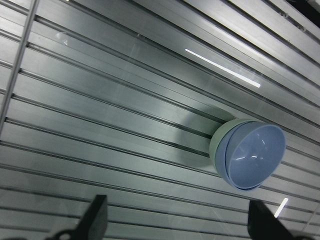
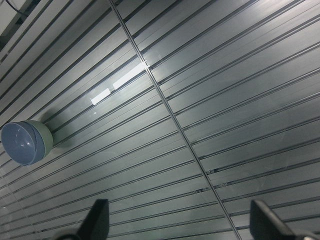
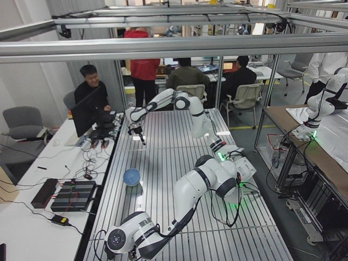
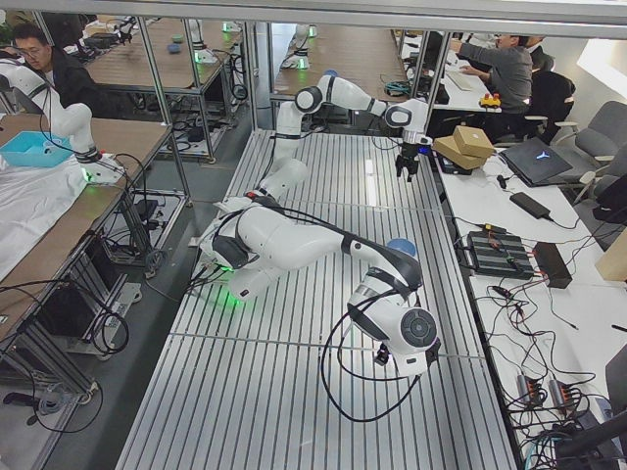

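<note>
Two blue bowls stand nested in a pale green one on the slatted metal table (image 4: 225, 401); in the left wrist view the blue stack (image 1: 255, 155) is right of centre. My right gripper (image 3: 138, 138) hangs above and beyond the bowls in the camera left view. My left gripper (image 4: 408, 166) is at the opposite end of the table, mostly hidden behind its arm in the camera left view. Both wrist views show fingertips wide apart at the bottom, nothing between them.
The slatted table is otherwise largely clear. A white side table (image 3: 27, 234) with electronics and cables (image 3: 73, 196) runs along one side. Aluminium frame posts and rails surround the workspace, and both arms' bodies take up its middle.
</note>
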